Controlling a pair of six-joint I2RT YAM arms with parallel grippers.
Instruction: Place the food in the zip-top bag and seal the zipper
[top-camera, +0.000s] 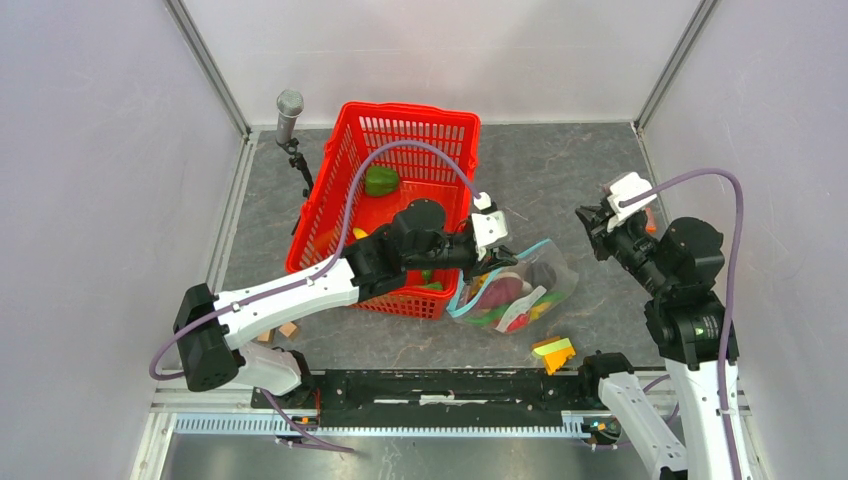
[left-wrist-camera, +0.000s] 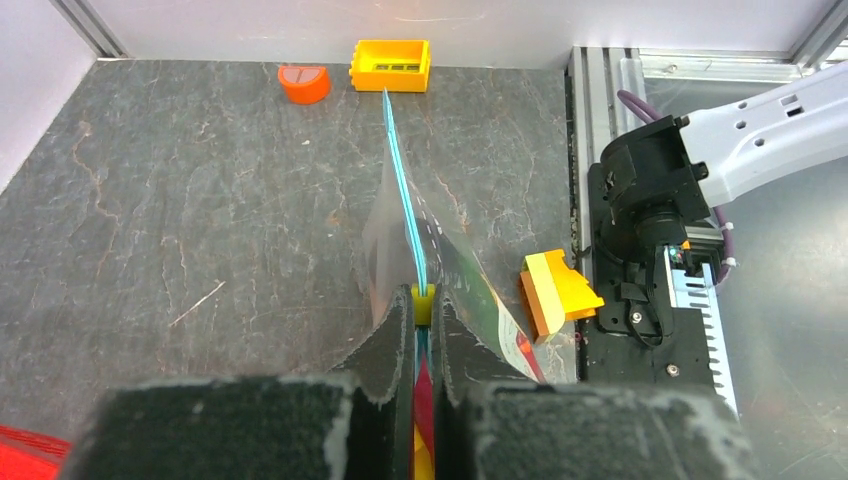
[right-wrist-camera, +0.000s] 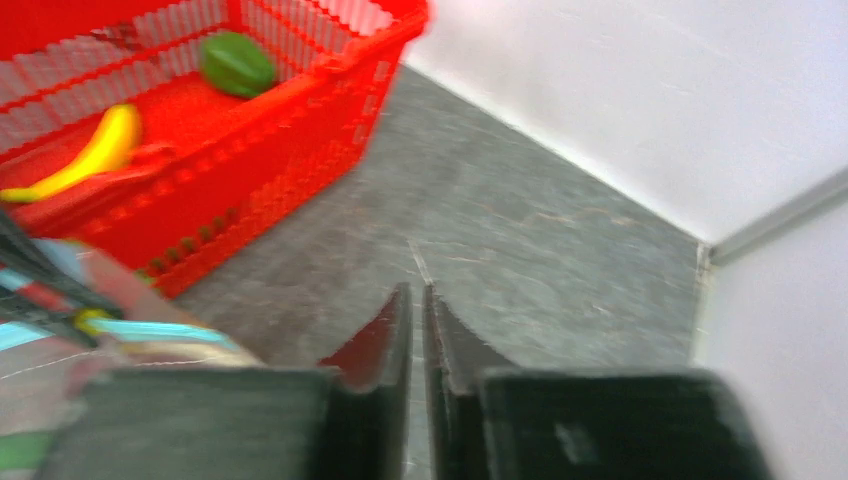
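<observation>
The clear zip-top bag, with blue zip strips, lies to the right of the red basket with several food pieces inside, among them a purple piece. In the left wrist view my left gripper is shut on the yellow zip slider. Ahead of it the blue zip strip runs as close-set lines to the bag's far corner; in the top view the mouth gapes on the near-left side. My right gripper stands apart, right of the bag, its fingers slightly parted with nothing between them.
A red basket holds a green pepper and a banana. An orange-yellow block sits before the bag. An orange round piece and a yellow box lie at the right. Floor behind the bag is clear.
</observation>
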